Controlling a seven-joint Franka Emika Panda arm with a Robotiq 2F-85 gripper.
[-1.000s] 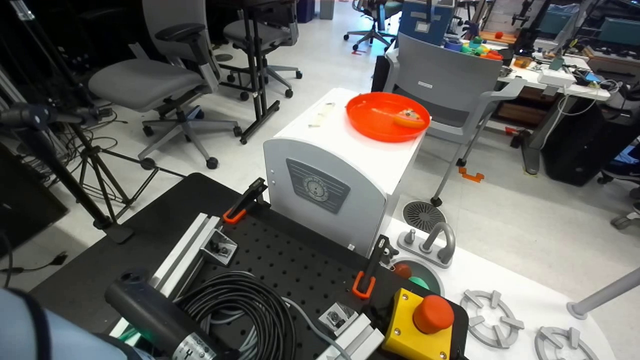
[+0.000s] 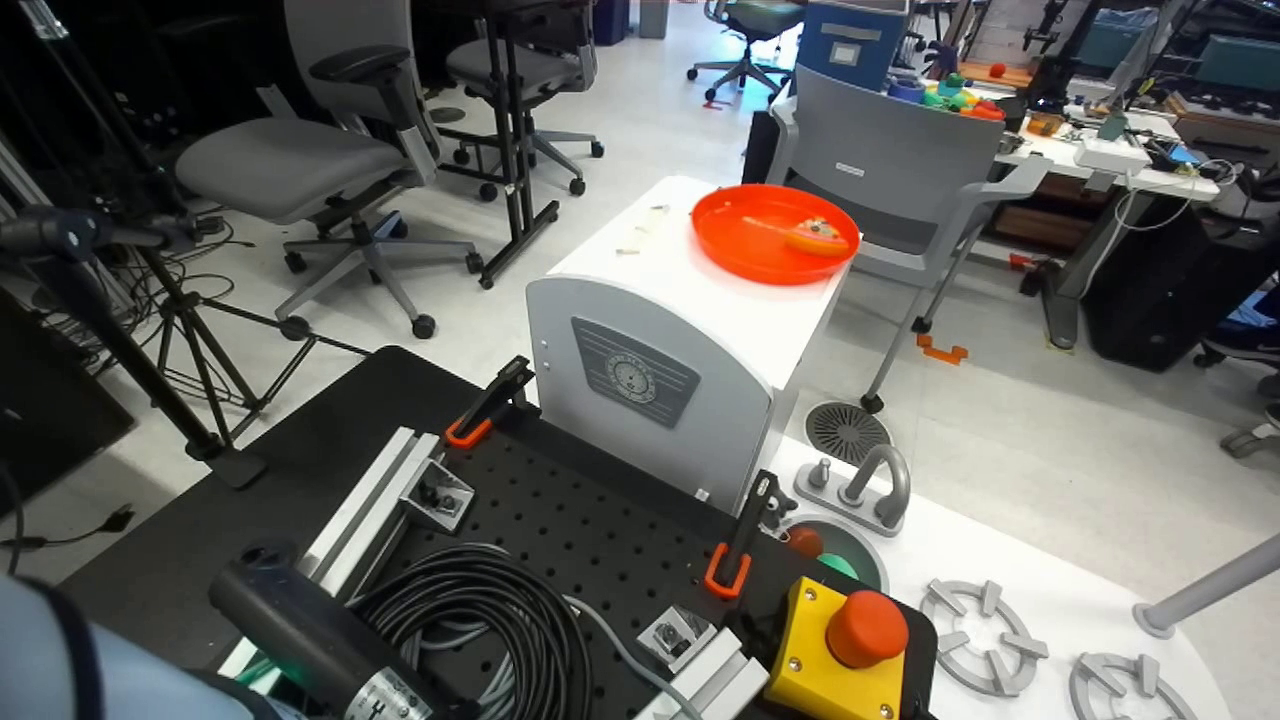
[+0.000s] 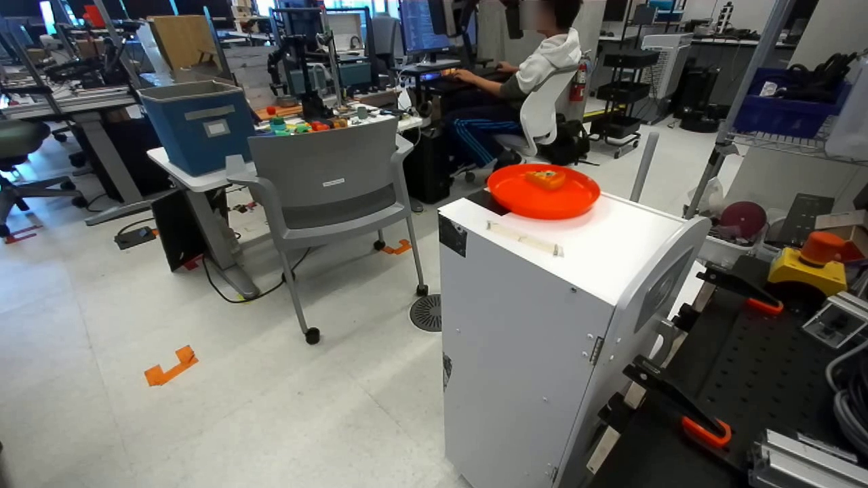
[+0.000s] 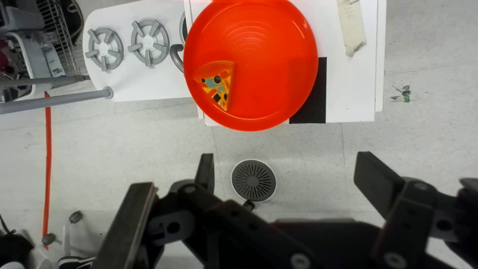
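Observation:
On the white cabinet top (image 2: 624, 258) rests a round red-orange plate (image 2: 744, 240). Within its rim lies a toy pizza slice (image 4: 218, 85), off to the left side in the wrist view, with dark and green toppings. My gripper is open, its two black fingers wide apart and only floor visible between them. The plate (image 4: 264, 49) appears beyond the fingertips, clear of both. Neither exterior view shows the gripper; only part of the arm (image 2: 348, 636) enters at the lower left of the first one.
Beside the cabinet is a toy kitchen counter with a sink (image 2: 854, 546), a grey faucet (image 2: 890, 480) and burners (image 2: 984, 636). A yellow box with a red button (image 2: 866, 630), clamps (image 2: 750, 534) and coiled cable (image 2: 480, 612) occupy the black table. A grey chair (image 3: 329, 183) stands near the cabinet.
The plate, the slice and the visible part of the arm look the same in exterior view 1 as a second ago.

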